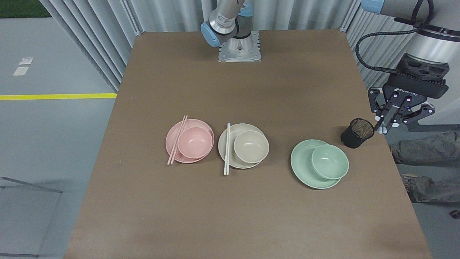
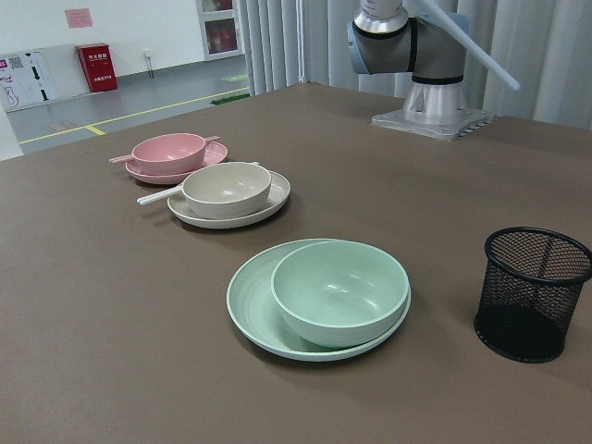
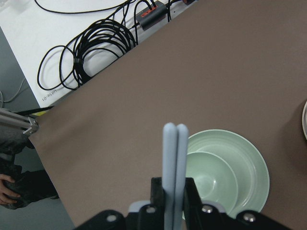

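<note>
My gripper (image 1: 383, 123) is high at the right edge, just right of the black mesh cup (image 1: 356, 134). In the wrist view two pale blue chopsticks (image 3: 170, 158) stand together between its fingers; it is shut on them. A mint bowl (image 1: 330, 162) sits on a mint plate (image 1: 304, 168) left of the cup. A cream bowl (image 1: 251, 146) rests on a cream plate with white chopsticks (image 1: 227, 149) across its left side. A pink bowl (image 1: 194, 142) sits on a pink plate with pink chopsticks (image 1: 176, 140).
The brown table (image 1: 241, 216) is clear at front and back. My own arm (image 1: 239, 47) stands at the back. Black cables (image 3: 103, 43) lie on a white surface beyond the table edge. A person's legs (image 1: 427, 149) show at the right.
</note>
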